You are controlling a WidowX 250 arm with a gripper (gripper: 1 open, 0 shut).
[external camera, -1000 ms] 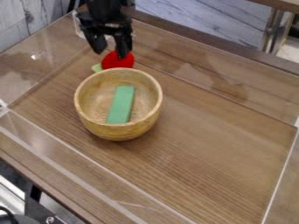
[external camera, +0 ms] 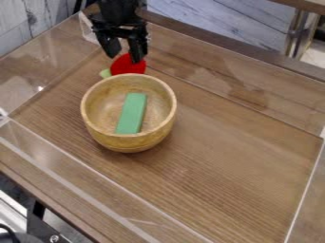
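Note:
My black gripper is at the top of the camera view, open, above a red object. A small pale green piece shows at the red object's left side. In front of it, a wooden bowl holds a green block. Whether the fingertips touch the red object is hard to tell.
The wooden table is clear to the right and in front of the bowl. Grey walls or edges border it at the left and back.
The gripper has shifted slightly over the last second. The bowl and green block look unmoved.

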